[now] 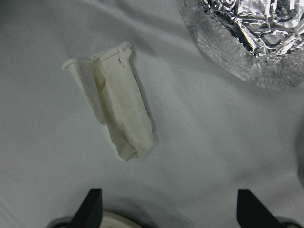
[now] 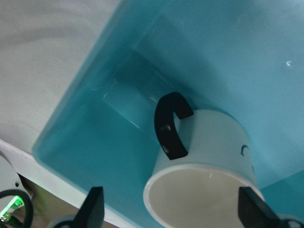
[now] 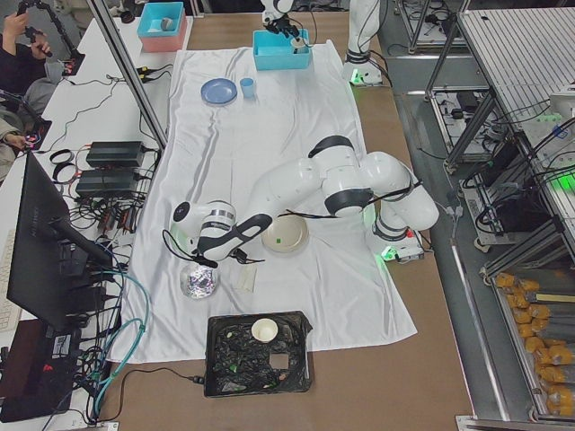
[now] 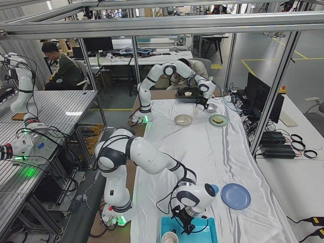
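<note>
A flattened cream paper piece (image 1: 121,107) lies on the white cloth, beside a crinkled foil bowl (image 1: 256,57) in the left wrist view. My left gripper hangs open above them, its fingertips at the bottom edge, nothing between. My right gripper is open over a white mug (image 2: 216,142) with a dark handle, standing upright in a blue bin (image 2: 104,133); the mug's rim sits between and below the fingertips.
A tan plate (image 4: 183,120), a green plate with food (image 4: 218,120), a blue plate (image 4: 236,196) and a blue cup share the cloth. A black tray (image 3: 259,377) sits at the left arm's end.
</note>
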